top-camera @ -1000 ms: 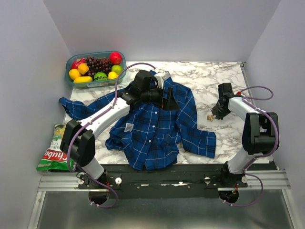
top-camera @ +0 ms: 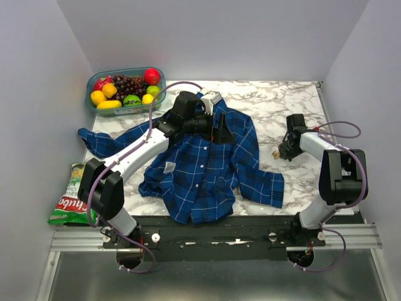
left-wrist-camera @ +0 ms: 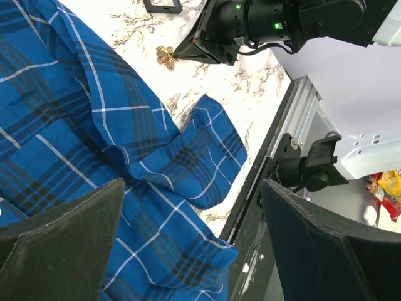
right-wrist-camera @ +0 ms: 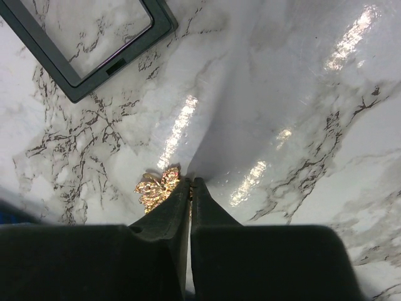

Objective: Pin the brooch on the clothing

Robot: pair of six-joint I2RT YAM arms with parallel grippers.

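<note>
The blue plaid shirt (top-camera: 188,164) lies spread over the middle of the marble table. Above its upper part hangs my left gripper (top-camera: 222,130), open and empty, its two wide dark fingers (left-wrist-camera: 66,235) well apart in the left wrist view. The gold brooch (right-wrist-camera: 152,191), shaped like a flower, lies on bare marble to the right of the shirt. At its edge sit the tips of my right gripper, close together and low over the table. They cover part of the brooch, and whether they grip it cannot be told.
A dark rectangular frame (right-wrist-camera: 122,56) shows near the brooch in the right wrist view. At the back left stands a basket (top-camera: 119,111) of fruit; a green snack bag (top-camera: 67,199) lies at the front left. Marble is free behind and in front of my right gripper.
My right gripper has shifted slightly toward the front of the table and now sits closer around the brooch. The left arm and the shirt look unchanged.
</note>
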